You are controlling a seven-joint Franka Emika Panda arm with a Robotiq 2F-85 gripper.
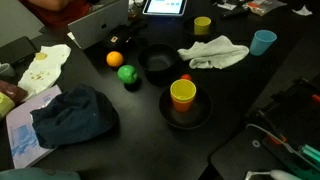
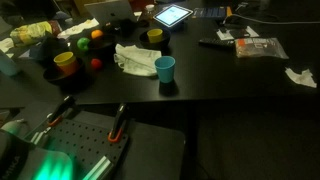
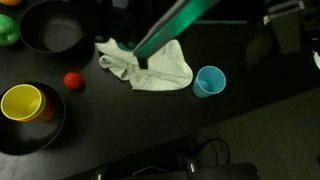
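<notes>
Dark, blurred parts of my gripper cross the top of the wrist view, with a teal-lit strip between them. How the fingers stand cannot be made out, nor whether anything is between them. On the black table, a yellow cup [image 1: 182, 92] rests in a dark bowl [image 1: 204, 110], with a small red ball [image 3: 73, 80] close by. Beyond sits an empty-looking black bowl [image 1: 159, 60]. A white cloth [image 1: 215, 53] lies crumpled beside a blue cup [image 1: 262, 42]. Another yellow cup [image 1: 202, 25] stands behind the cloth.
A green ball [image 1: 127, 74] and an orange ball [image 1: 114, 58] lie left of the black bowl. A tablet [image 2: 172, 15], a laptop [image 1: 100, 22] and a plastic bag [image 2: 260, 48] are farther back. Dark cloth [image 1: 73, 115] is at the left. Black clamps [image 2: 120, 120] line the near edge.
</notes>
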